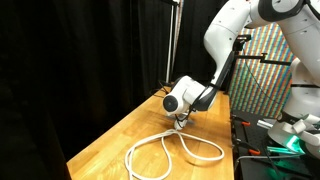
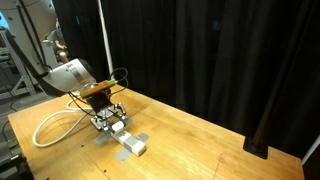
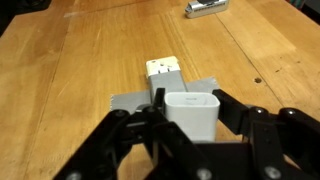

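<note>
A small white piece (image 3: 193, 115) stands between the fingers of my gripper in the wrist view. The fingers are apart, one close on each side of the piece; whether they press on it cannot be made out. Just beyond it lies a grey block with a white end (image 3: 164, 66), on grey patches (image 3: 128, 101) on the wooden table. In exterior view 2, my gripper (image 2: 104, 118) is low over the table at the left, with a white block (image 2: 130, 144) in front of it. Exterior view 1 shows the gripper (image 1: 178, 121) down near the tabletop, its fingers too small to read.
A white cable (image 1: 131, 158) lies in loops on the table close to the gripper. A metallic object (image 3: 205, 7) sits at the far edge of the wrist view. The table (image 2: 225, 150) is broadly clear to the right in exterior view 2, with a black curtain behind.
</note>
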